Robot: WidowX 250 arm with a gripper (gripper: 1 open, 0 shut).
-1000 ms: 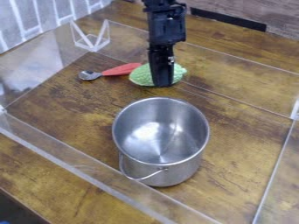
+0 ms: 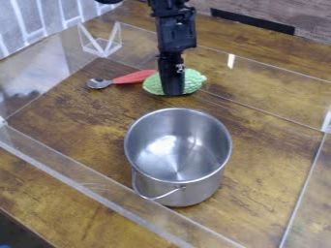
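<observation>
My gripper [image 2: 173,79] points down over a light green, bumpy vegetable-like object [image 2: 192,81] behind the pot, its fingertips in front of or against that object; it looks shut, and I cannot see anything held between the fingers. A red-handled spoon [image 2: 127,78] lies to the left, partly behind the green object, its metal head [image 2: 100,83] toward the left. A steel pot [image 2: 179,155] with a wire handle stands in the front middle, empty.
The wooden table [image 2: 72,145] is enclosed by clear plastic panels at left and right. Bare table lies left and right of the pot.
My gripper has shifted very slightly over the green object. The pot and spoon have stayed in place.
</observation>
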